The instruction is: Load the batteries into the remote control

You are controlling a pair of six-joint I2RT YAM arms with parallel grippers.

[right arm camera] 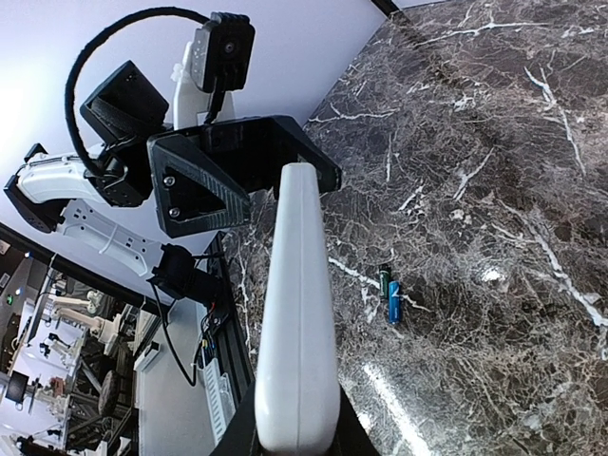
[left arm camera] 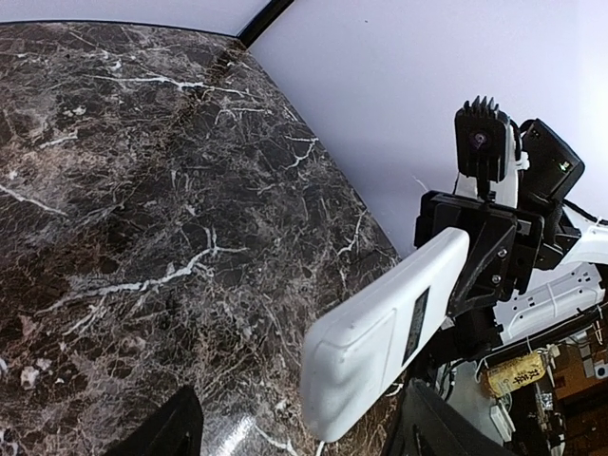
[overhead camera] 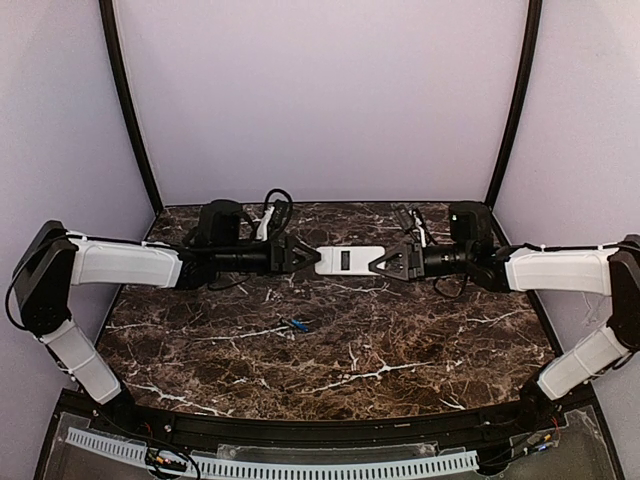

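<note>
A white remote control (overhead camera: 349, 260) is held horizontally in the air, with my right gripper (overhead camera: 393, 262) shut on its right end; in the right wrist view the remote (right arm camera: 296, 313) points away toward the left arm. My left gripper (overhead camera: 308, 258) is open at the remote's left end; in the left wrist view that end (left arm camera: 342, 370) sits between and just beyond its fingers. Two small batteries lie side by side on the marble table below, one blue (right arm camera: 393, 302), one dark green (right arm camera: 385, 281).
The dark marble table (overhead camera: 420, 350) is mostly bare, with free room around the batteries. Pale walls enclose it at the back and sides, and a black rail runs along the front edge.
</note>
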